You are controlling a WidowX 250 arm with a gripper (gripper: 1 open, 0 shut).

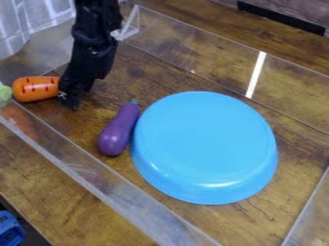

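Note:
The black arm reaches down from the top left, its gripper (71,86) low over the wooden surface beside a toy carrot (37,88) at the left. Whether it is open or shut, or touching the carrot, is hard to tell in the dark shapes. A purple toy eggplant (118,129) lies to the lower right of the gripper.
A large blue round object (203,144) fills the middle right. Clear walls border the area at left and bottom. A pale green item (4,94) is at the left edge. Bare wood lies at the upper middle and right.

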